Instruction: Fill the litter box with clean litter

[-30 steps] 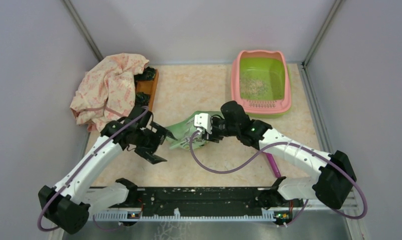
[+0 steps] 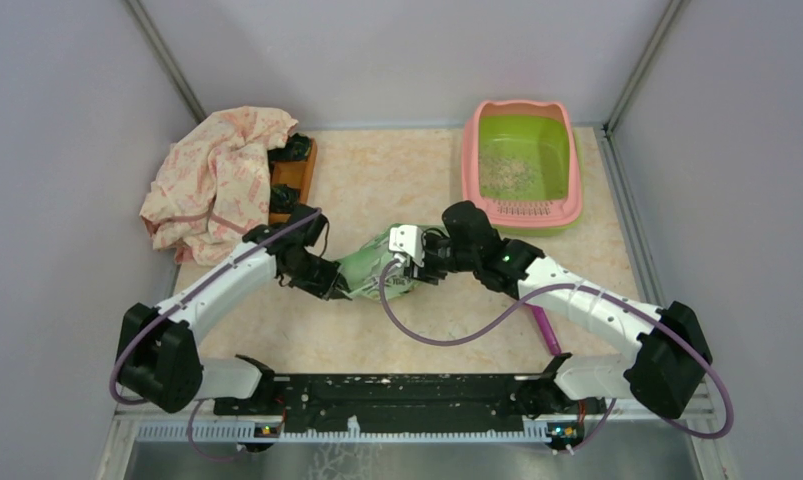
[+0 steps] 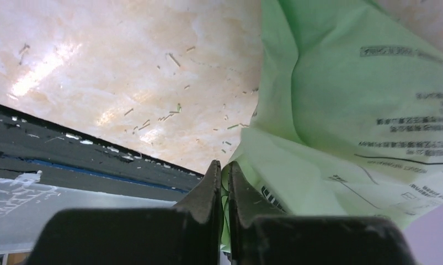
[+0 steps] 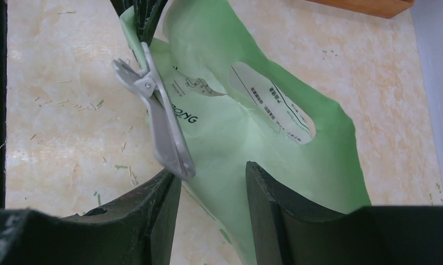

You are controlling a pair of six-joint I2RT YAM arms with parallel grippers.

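Observation:
A green litter bag [image 2: 367, 265] lies crumpled at the table's middle, printed side showing in both wrist views. My left gripper is shut at the bag's lower edge, with green material beside and behind its tips; whether any is pinched is unclear. My right gripper is part open over the bag, a grey clip or scissor-like tool [image 4: 168, 138] lying along the bag's edge by its left finger. The pink-rimmed green litter box [image 2: 527, 150] stands at back right with some scattered granules inside.
A wooden crate [image 2: 292, 175] with black items and a patterned cloth [image 2: 217, 175] sit at back left. A purple stick [image 2: 542, 330] lies near the front right. Small litter bits dot the table. The back middle is clear.
My left arm has moved right and forward to the bag's left end, and its gripper has gone from open to shut. The right arm has not visibly moved.

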